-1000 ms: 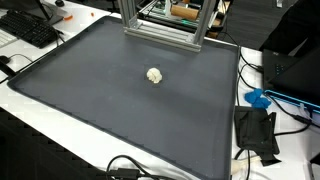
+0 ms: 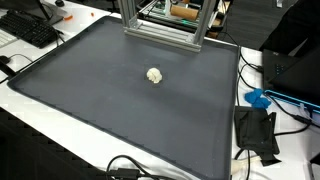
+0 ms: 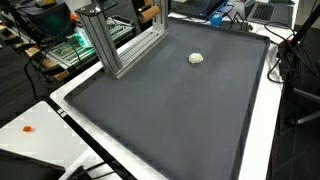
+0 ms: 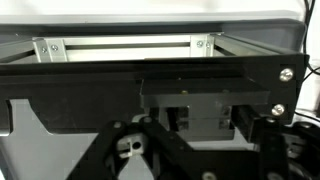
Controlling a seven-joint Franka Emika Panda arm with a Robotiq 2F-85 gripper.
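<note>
In the wrist view a long black bar, like a drawer front (image 4: 80,100), crosses the frame. A grey block resembling a handle (image 4: 205,100) sticks out from its right half. My gripper is close in front of this block, its dark fingers spread apart and open. Whether they touch the block cannot be made out. Behind the bar a pale metal rail (image 4: 125,48) runs across an open space. Neither exterior view shows the gripper clearly. A small cream-coloured lump (image 2: 154,75) rests on the dark grey board, also visible as a pale lump (image 3: 195,58) in the second exterior view.
A metal frame (image 2: 162,38) stands on the far edge of the grey board (image 2: 110,105). Most of the board is bare. Blue and black items (image 2: 256,98) and cables lie along the right side; a keyboard (image 2: 35,28) is at the upper left.
</note>
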